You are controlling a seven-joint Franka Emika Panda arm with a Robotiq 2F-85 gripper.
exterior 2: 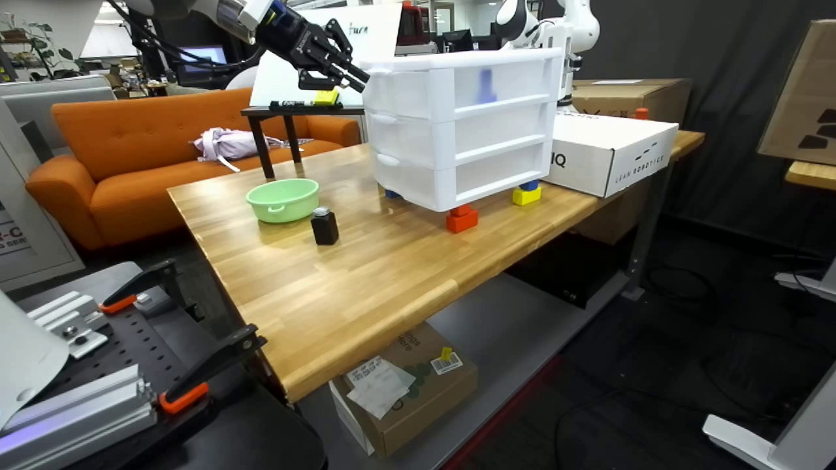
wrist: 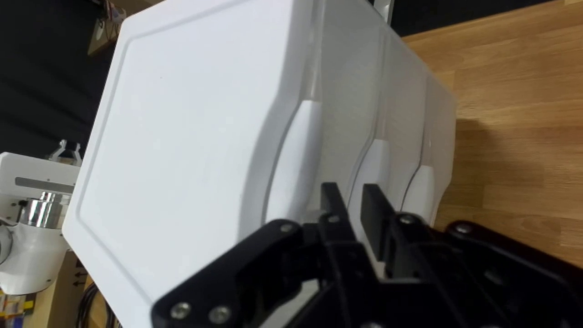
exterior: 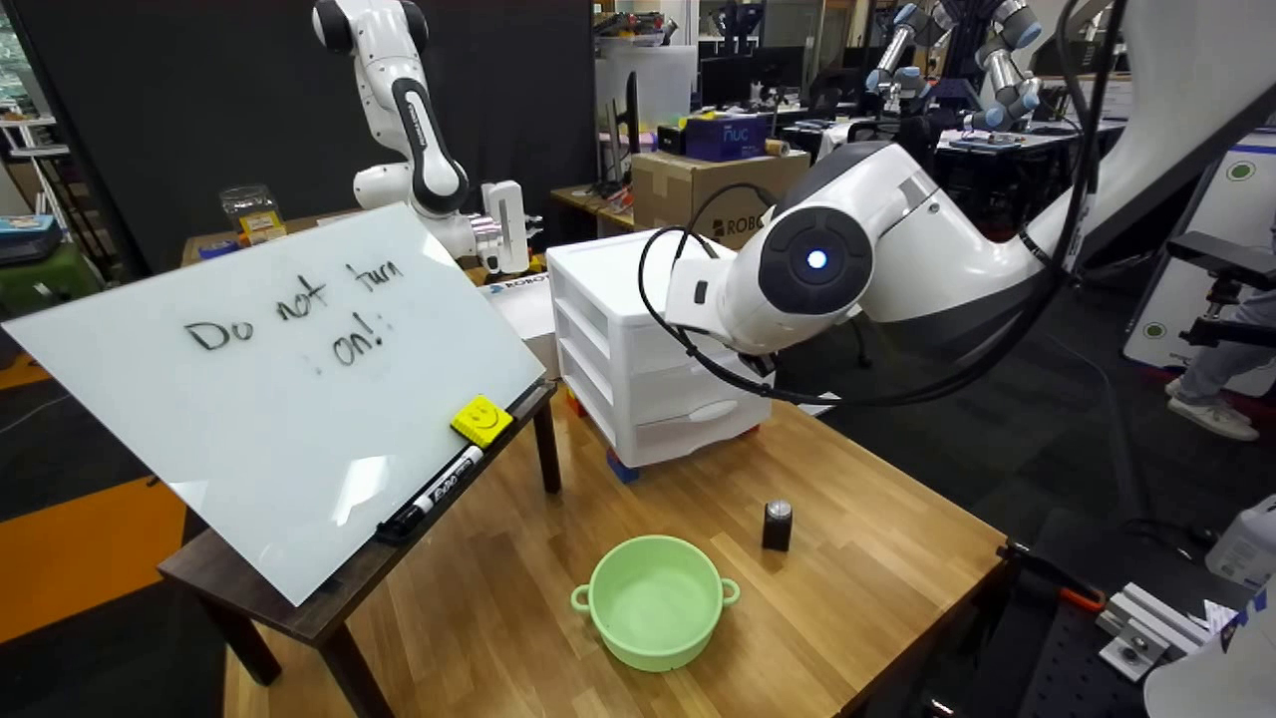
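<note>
A white plastic drawer unit (exterior 2: 450,133) stands on the wooden table, its drawers closed. My gripper is in front of the drawer faces in the wrist view, close to the top drawer's handle (wrist: 298,158). A narrow gap shows between its black fingers, and nothing is between them. In exterior view 2 the gripper (exterior 2: 364,81) points down toward the unit's upper front edge; whether it touches cannot be told. Exterior view 1 shows the arm's white wrist (exterior: 766,281) covering part of the unit and hiding the fingers.
A green two-handled bowl (exterior: 655,598) and a small black shaker (exterior: 778,527) sit on the table. A whiteboard (exterior: 299,371) leans on a dark stand, with a yellow eraser (exterior: 480,420) and marker (exterior: 449,477) at its lower edge. The table's near corner (exterior 2: 294,376) is bare.
</note>
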